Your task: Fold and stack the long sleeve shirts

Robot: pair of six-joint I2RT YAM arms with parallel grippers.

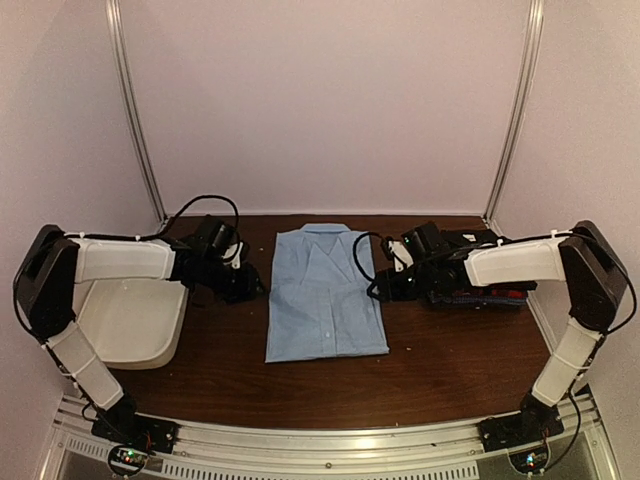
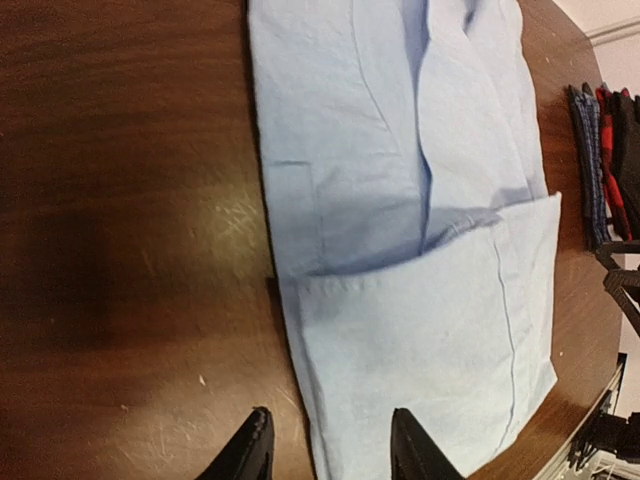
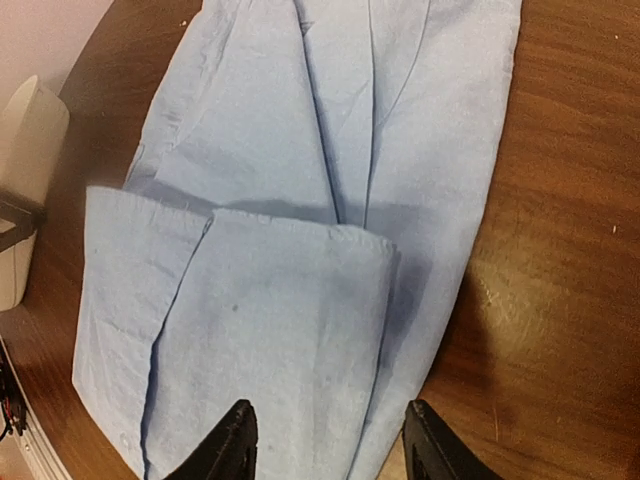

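Observation:
A light blue shirt point(image 1: 322, 318) lies in the middle of the table, collar point(image 1: 325, 229) to the back, its sides narrow and straight. In the left wrist view a layer of blue cloth point(image 2: 420, 310) lies across its lower part, with an edge running across. My left gripper point(image 1: 252, 291) is just off the shirt's left side, fingers point(image 2: 262, 440) apart and empty. At the right side my right gripper point(image 1: 378, 291) stands open, its fingertips point(image 3: 418, 425) apart with no cloth between them. A stack of folded shirts point(image 1: 480, 298), dark on top, is partly hidden behind the right arm.
A white bin point(image 1: 130, 362) stands at the left, partly under the left arm. Bare dark wood point(image 1: 330, 395) shows in front of the blue shirt and along both its sides. Pale walls point(image 1: 320, 110) close off the back and sides.

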